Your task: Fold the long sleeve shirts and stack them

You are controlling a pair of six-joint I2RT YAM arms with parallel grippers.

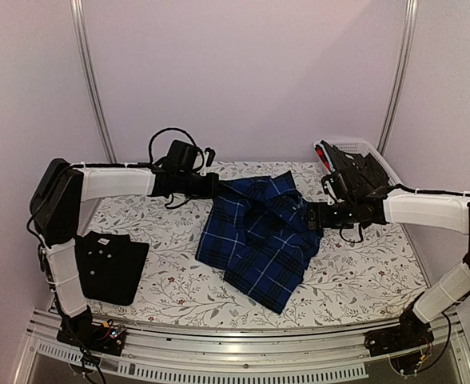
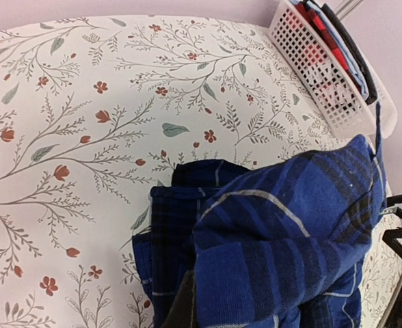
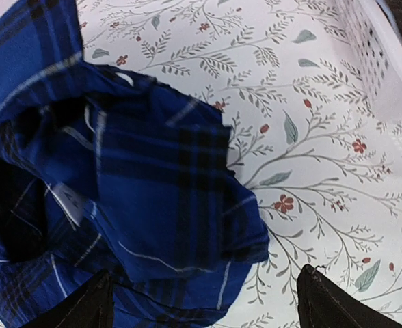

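A blue plaid shirt (image 1: 259, 248) lies crumpled in the middle of the table, its lower part spread toward the front. My left gripper (image 1: 216, 186) is shut on the shirt's upper left edge, and the cloth runs taut from it to the right. In the left wrist view a raised blue fold (image 2: 283, 219) stretches away from the finger (image 2: 184, 304). My right gripper (image 1: 313, 214) stands open at the shirt's right side. In the right wrist view its fingers are wide apart, with a loose flap of the shirt (image 3: 163, 184) just ahead of them.
A folded black shirt (image 1: 111, 268) lies at the left front. At the back right stands a white basket (image 2: 317, 75) with dark and red garments in it. Bare patterned cloth (image 1: 363, 276) lies clear at the right front.
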